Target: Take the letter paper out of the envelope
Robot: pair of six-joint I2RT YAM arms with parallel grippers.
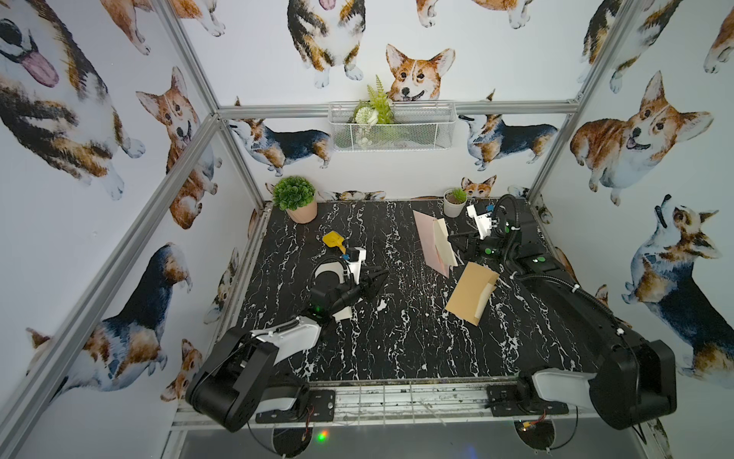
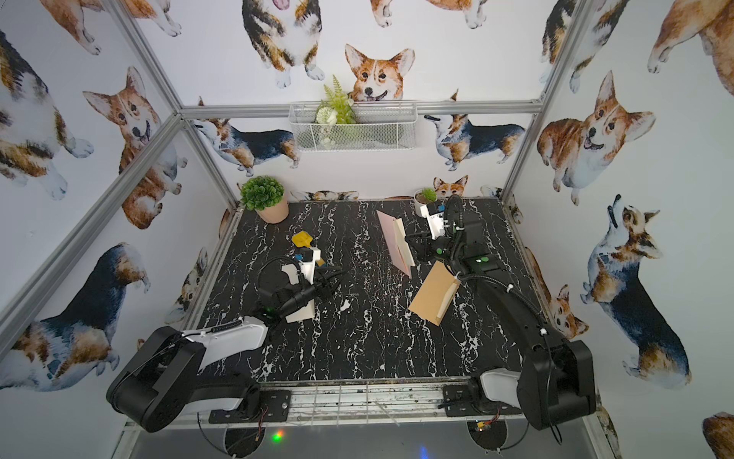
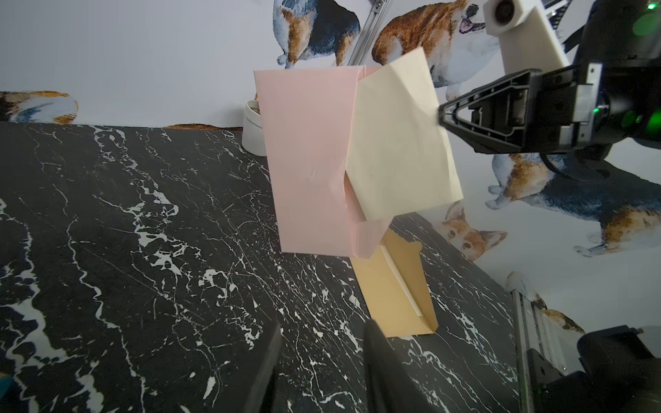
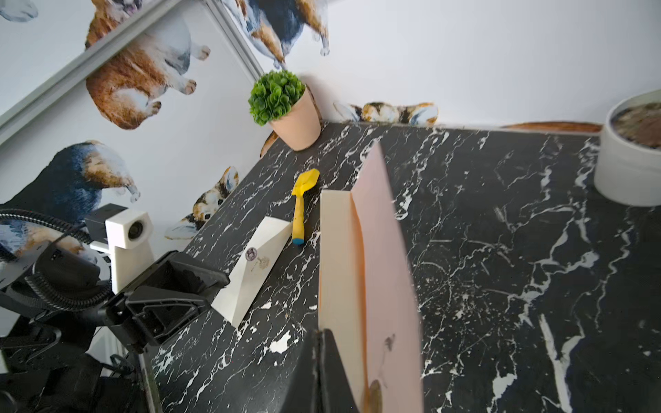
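Note:
A pink envelope with a cream letter paper sticking out along its right side [image 3: 402, 137] is held up off the table by my right gripper. That gripper is shut on the edge of the cream letter paper. The pink envelope [image 4: 389, 275] hangs to the right of the fingers in the right wrist view. On the marble table below lies a tan envelope [image 1: 470, 294]. My left gripper stands open, empty, over the table's left half.
Beneath the left arm lies a white envelope [image 4: 254, 265] with a seal, near a yellow shovel [image 4: 301, 196]. A leafy pot [image 1: 300, 206] and a small white pot [image 1: 454, 202] stand at the back. The middle of the table is clear.

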